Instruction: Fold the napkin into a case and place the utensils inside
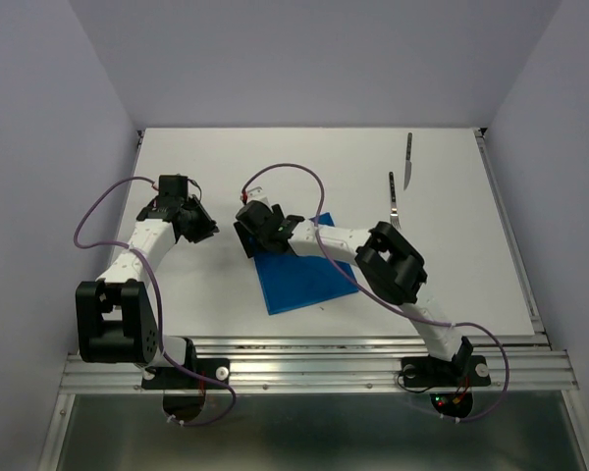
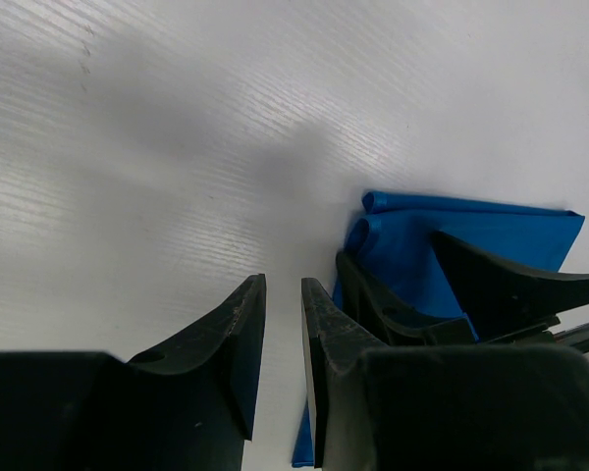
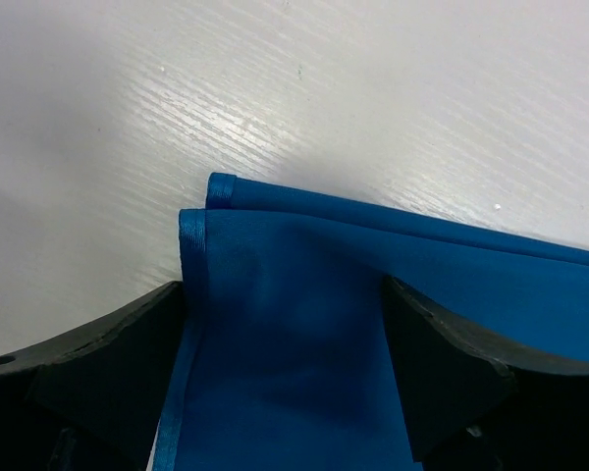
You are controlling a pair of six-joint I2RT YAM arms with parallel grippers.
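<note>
The blue napkin lies folded on the white table, two hemmed layers showing slightly offset along its far edge in the right wrist view. Over its far-left corner is my right gripper, open, its fingers set wide with the napkin cloth below the gap. Left of the napkin, over bare table, hovers my left gripper; a narrow empty gap shows between its fingers. A fork and a knife lie apart to the right of the napkin.
Bare white table stretches behind the napkin and to its left. The right forearm crosses above the napkin and hides part of it. A metal rail runs along the table's front edge.
</note>
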